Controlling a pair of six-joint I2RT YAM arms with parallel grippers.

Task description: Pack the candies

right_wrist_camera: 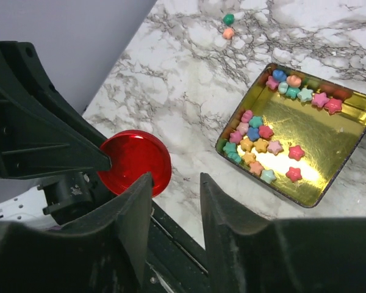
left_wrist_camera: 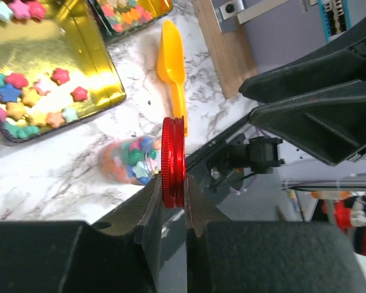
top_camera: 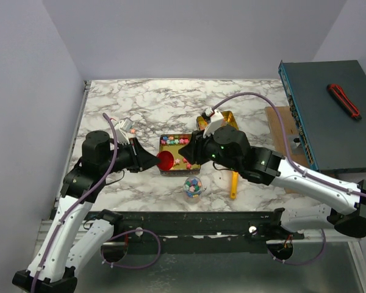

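A round red lid is pinched edge-on in my left gripper; in the right wrist view the hollow inside of the red lid (right_wrist_camera: 137,162) shows. My right gripper is part open, its fingers apart with nothing between them, a short way to the right of the lid. Below the trays lies the clear jar of candies (top_camera: 193,187), with no lid visible on it; the jar (left_wrist_camera: 131,160) is partly behind the lid in the left wrist view. Star candies (right_wrist_camera: 256,139) lie loose in a gold tray (right_wrist_camera: 317,134).
A second gold tray (top_camera: 232,119) with candies stands partly behind my right arm. A yellow scoop (top_camera: 234,185) lies right of the jar. Two stray candies (right_wrist_camera: 229,27) rest on bare marble. The dark case (top_camera: 329,116) fills the right side.
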